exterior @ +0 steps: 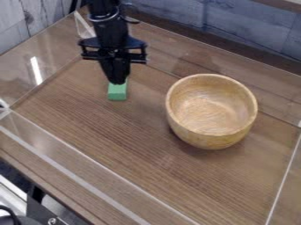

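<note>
My black gripper (pixel 116 61) is at the upper left of the table, directly over a small green block (pixel 116 90). The upper part of the block is hidden behind the gripper's lower end. The fingers are too small and dark to show whether they grip anything.
A large round wooden bowl (pixel 209 110) sits at the right. The wooden table (pixel 141 167) is clear across the front. A pale object at the left edge is hard to make out.
</note>
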